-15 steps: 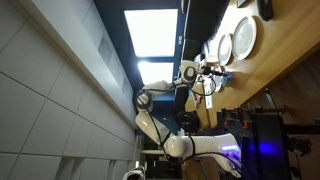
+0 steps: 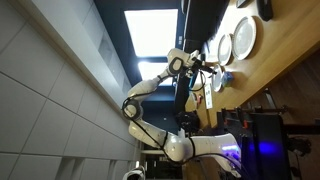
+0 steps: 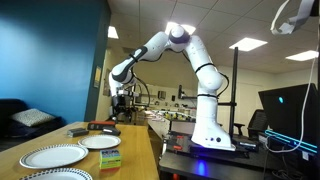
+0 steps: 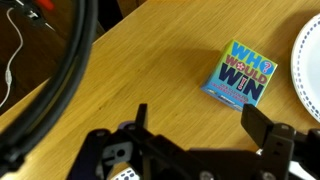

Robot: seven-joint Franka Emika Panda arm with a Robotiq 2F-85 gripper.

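Observation:
My gripper stands open in the wrist view, its two dark fingers far apart with only bare wood between them. A small box [image 4: 238, 75] with "Who Would Win" printed on it, blue, yellow and red, lies on the wooden table beyond the fingers, nearer the right one. The gripper does not touch it. In exterior view 2 a small coloured box [image 3: 110, 159] sits near the plates, and the arm's end hangs farther back. The fingertips are too small to read in either exterior view.
White plates [image 3: 55, 156] lie on the table, and a third plate [image 3: 62, 174] is cut off at the bottom edge. Another plate's rim [image 4: 301, 70] borders the box in the wrist view. Bare wood [image 4: 150, 60] lies left of the box.
The plates have not moved.

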